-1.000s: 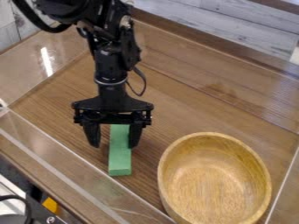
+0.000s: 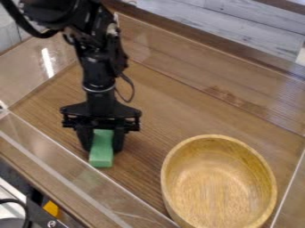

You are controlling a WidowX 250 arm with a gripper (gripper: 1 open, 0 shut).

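Observation:
My black gripper (image 2: 102,134) is low over the wooden table at the front left, shut on a green block (image 2: 102,153). The block's lower part shows below the fingers; its top is hidden by them.
A large wooden bowl (image 2: 218,181) sits at the front right, apart from the block. A clear edge strip runs along the table's left front. The back and middle of the wooden table (image 2: 202,89) are bare.
The gripper has closed on the green block and moved left with it, away from the bowl. The block now shows shorter and farther left.

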